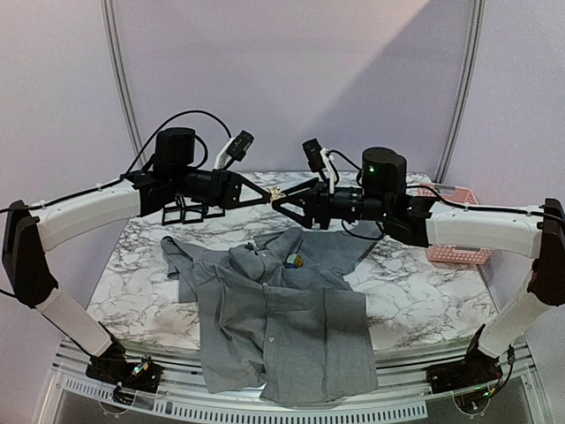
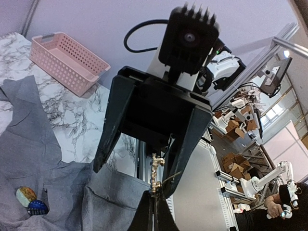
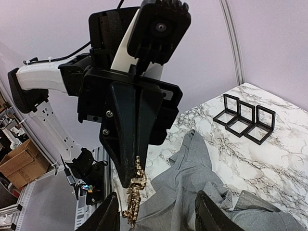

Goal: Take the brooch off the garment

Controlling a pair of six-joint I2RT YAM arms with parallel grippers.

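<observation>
A gold brooch [image 1: 275, 194] is held up in the air above the garment; my left gripper [image 1: 267, 198] is shut on it at its tips, as the left wrist view [image 2: 153, 202] also shows. My right gripper [image 1: 279, 198] faces it from the right, part open, its fingers on either side of the brooch; in the right wrist view the brooch [image 3: 135, 190] hangs close to that gripper's left finger. Whether they touch, I cannot tell. The grey garment [image 1: 282, 336] lies spread on the marble table, a small coloured patch or object [image 1: 295, 261] at its middle.
A pink basket [image 1: 456, 254] stands at the right of the table. Black square frames stand at the back left. Bare marble shows either side of the garment. Both arms meet over the middle.
</observation>
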